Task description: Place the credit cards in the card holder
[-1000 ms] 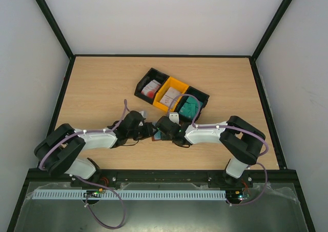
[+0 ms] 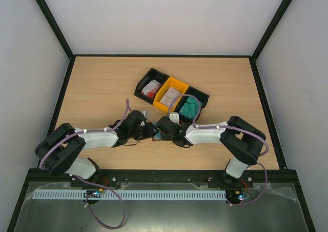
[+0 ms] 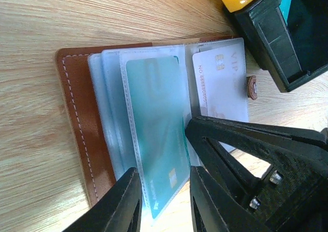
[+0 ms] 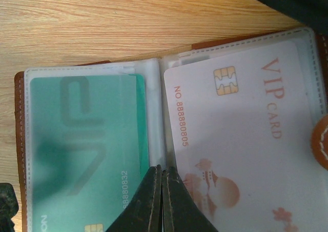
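The open brown card holder (image 4: 19,139) lies on the table with clear sleeves. A teal card (image 4: 82,139) sits in its left page and a white VIP card (image 4: 246,134) in its right page. In the left wrist view, the teal card (image 3: 156,119) is mostly inside its sleeve. My left gripper is closed around the lower end of that card, one finger on each side. My right gripper is shut with nothing visible between its tips, which are at the fold between the pages. From above, the arms hide most of the holder.
Behind the holder stands a row of three bins: a black bin (image 2: 138,91) with white cards, a yellow bin (image 2: 177,83) with pale cards, and a black bin (image 2: 201,95) with teal cards. Both grippers are close together. Table space is free at left and right.
My left arm shifted slightly toward the holder over the last second. The right arm and the bins look unchanged.
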